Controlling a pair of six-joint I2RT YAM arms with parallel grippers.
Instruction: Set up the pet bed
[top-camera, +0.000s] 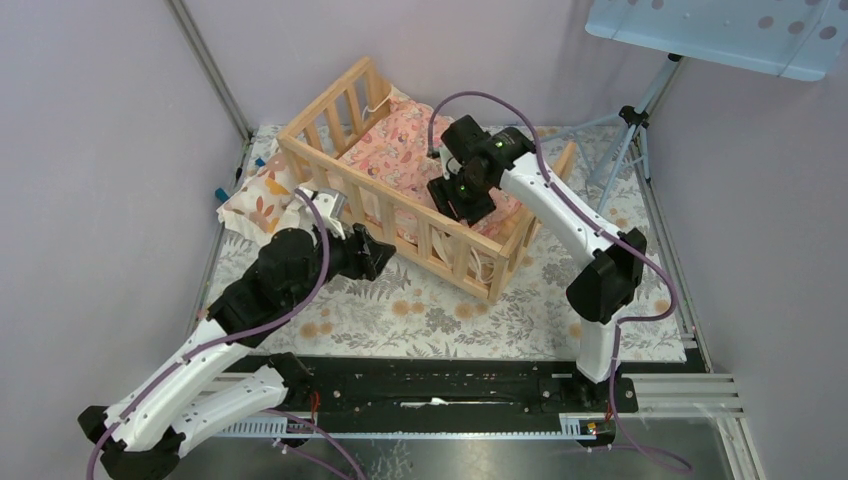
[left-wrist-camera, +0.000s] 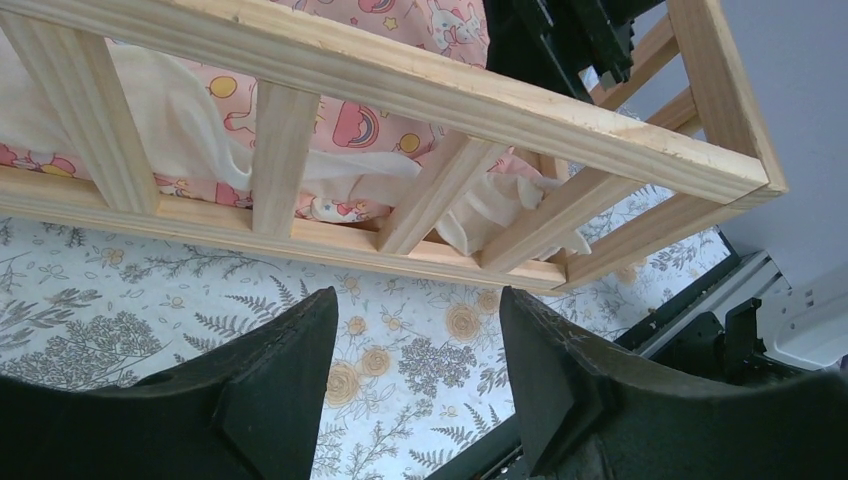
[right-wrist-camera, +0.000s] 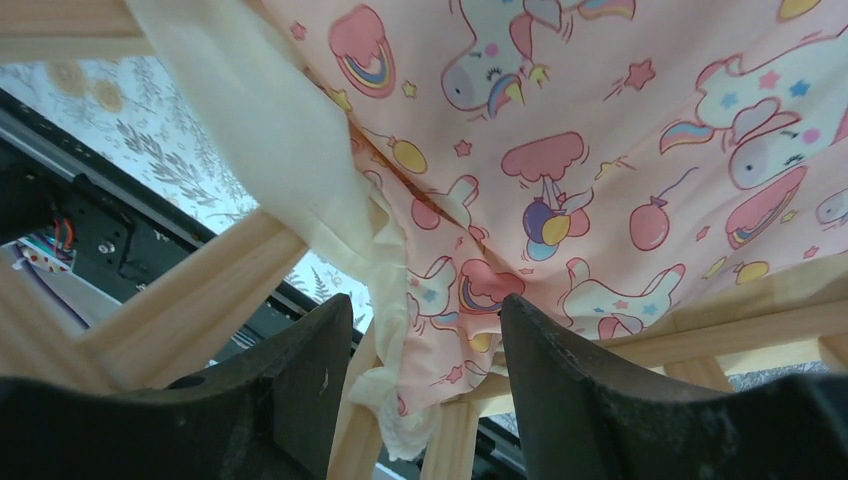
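A wooden slatted pet bed (top-camera: 430, 218) stands on the floral table cover, with a pink printed blanket (top-camera: 400, 145) spread inside it. My right gripper is over the bed's right end, its fingers apart above the blanket's corner; no cloth shows pinched between them. Cream edging of the blanket (right-wrist-camera: 300, 170) hangs bunched along the near rail. Outside the near rail my left gripper stands open and empty over the table cover. A pillow with orange leaf prints (top-camera: 262, 198) lies outside the bed at the left, partly hidden by the left arm.
The bed's slatted sides rise around the blanket. A light blue stand (top-camera: 630, 115) is behind the bed at the right. In front of the bed, the table cover (top-camera: 430, 325) is clear.
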